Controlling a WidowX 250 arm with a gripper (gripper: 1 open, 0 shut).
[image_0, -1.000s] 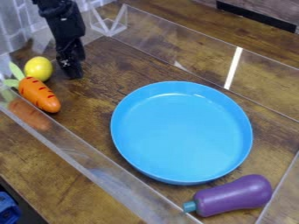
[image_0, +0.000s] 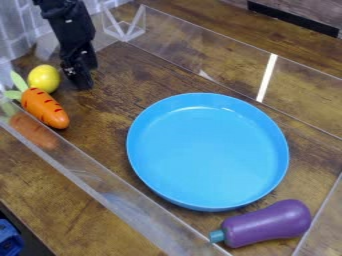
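Observation:
My black gripper (image_0: 75, 72) hangs at the upper left, its lower end just right of a yellow lemon-like toy (image_0: 44, 78); whether they touch I cannot tell, and its fingers are too dark to make out. An orange toy carrot (image_0: 44, 108) with pale green top lies below the lemon. A large blue plate (image_0: 206, 152) fills the middle right. A purple toy eggplant (image_0: 266, 224) lies at the bottom right.
Clear plastic walls border the wooden surface (image_0: 147, 75) on several sides. A small blue object (image_0: 8, 238) is at the bottom-left corner. The middle above the plate is free.
My gripper has shifted very slightly; the toys and plate have not moved.

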